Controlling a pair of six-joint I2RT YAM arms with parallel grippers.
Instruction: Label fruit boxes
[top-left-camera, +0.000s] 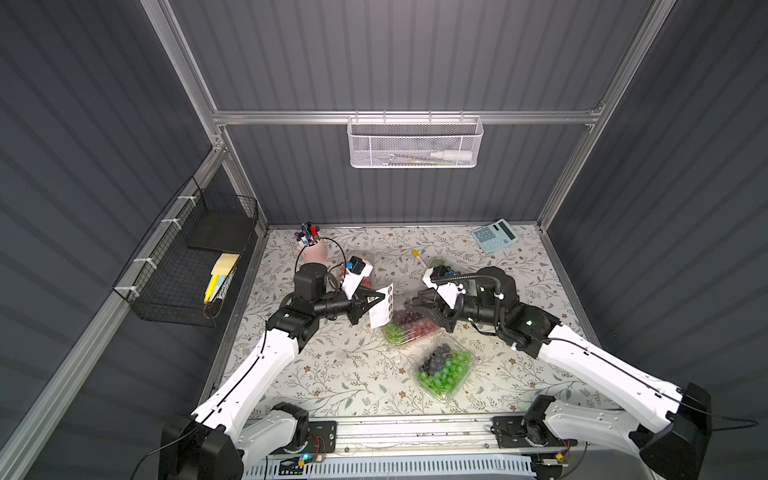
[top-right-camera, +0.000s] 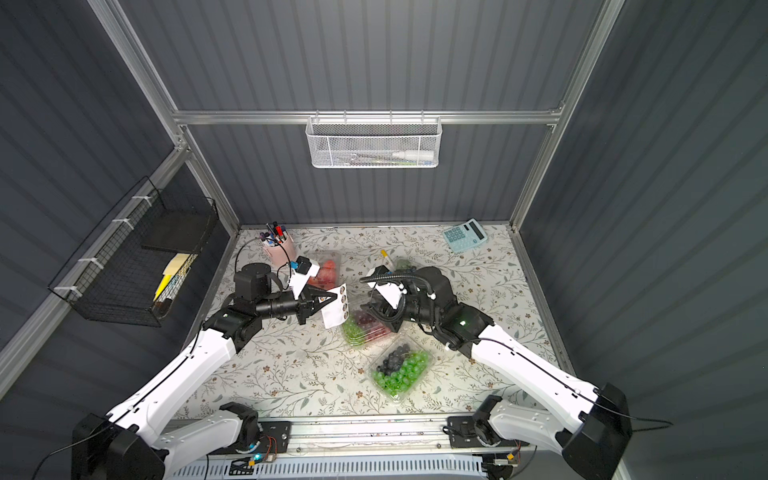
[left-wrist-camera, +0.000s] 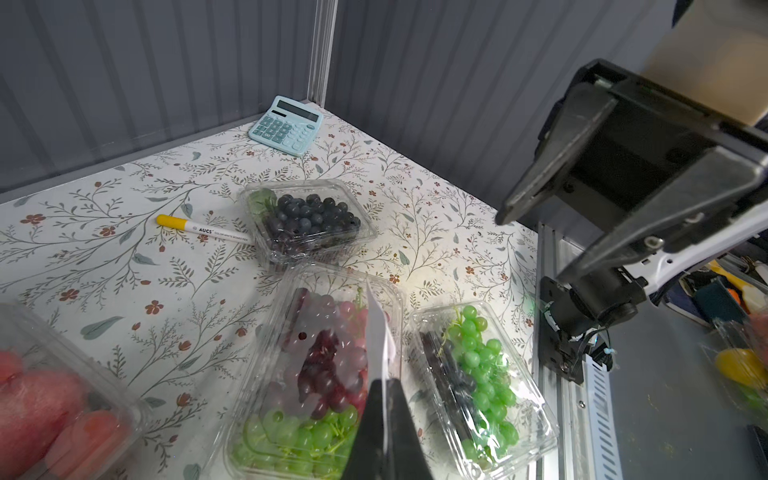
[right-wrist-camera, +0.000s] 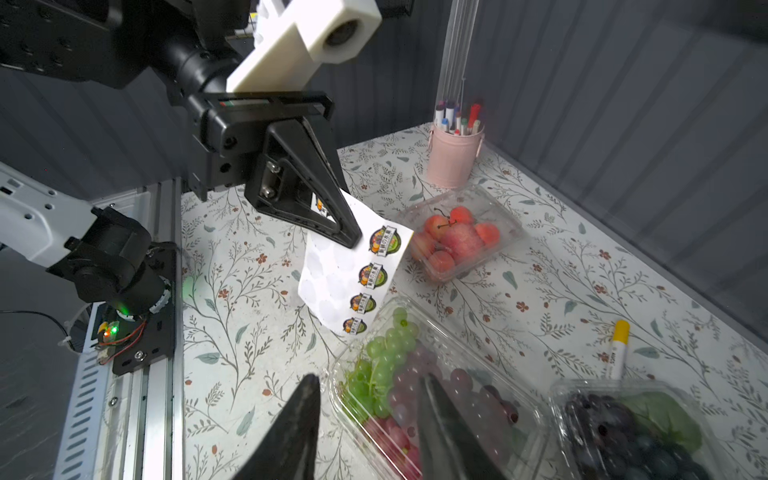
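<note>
A white sheet of round fruit stickers (right-wrist-camera: 345, 276) is pinched in my left gripper (top-left-camera: 372, 299), its sticker column along the free edge. In the left wrist view the sheet (left-wrist-camera: 382, 344) shows edge-on between the closed fingers. My right gripper stands open, nothing between its fingers, apart from the sheet. Below both sits a clear box of red and green grapes (left-wrist-camera: 320, 368). A box of green and dark grapes (top-left-camera: 442, 368) lies nearer the front. Dark grapes fill another box (left-wrist-camera: 308, 220), and a peach box (right-wrist-camera: 460, 233) stands at the back left.
A yellow-capped marker (left-wrist-camera: 200, 229) lies beside the dark grape box. A calculator (top-left-camera: 495, 236) rests at the back right, a pink pen cup (right-wrist-camera: 453, 156) at the back left. Wire baskets (top-left-camera: 415, 148) hang on the walls. The table's front left is clear.
</note>
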